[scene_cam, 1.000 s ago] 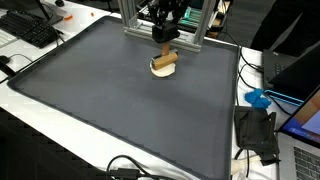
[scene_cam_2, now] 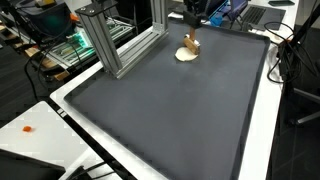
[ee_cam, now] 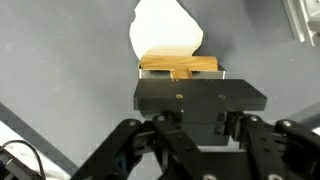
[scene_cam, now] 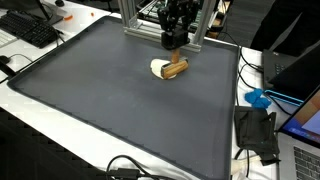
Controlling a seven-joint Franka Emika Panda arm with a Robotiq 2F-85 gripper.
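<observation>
My gripper [scene_cam: 175, 49] is shut on the upright handle of a T-shaped wooden tool [scene_cam: 175, 70]. The tool's crossbar is down at the tabletop, over the edge of a flat white round piece [scene_cam: 157, 68]. In the wrist view, the wooden crossbar [ee_cam: 178, 63] lies just past the black block on top of the tool's handle, and the white piece [ee_cam: 165, 28] spreads out beyond it. Exterior view 2 shows the wooden tool [scene_cam_2: 191, 45] beside the white piece [scene_cam_2: 184, 55]. Most of the handle is hidden by the gripper.
The dark grey mat [scene_cam: 110, 95] is bare over most of its area. Behind the arm stands a metal frame [scene_cam: 206, 17]. A blue item [scene_cam: 257, 99], a black pouch [scene_cam: 257, 130] and cables lie off the mat's right side. A keyboard [scene_cam: 28, 28] is at the far left.
The gripper and wooden tool have moved right and toward the front in exterior view 1. The crossbar has turned, and more of the white piece's left side now shows.
</observation>
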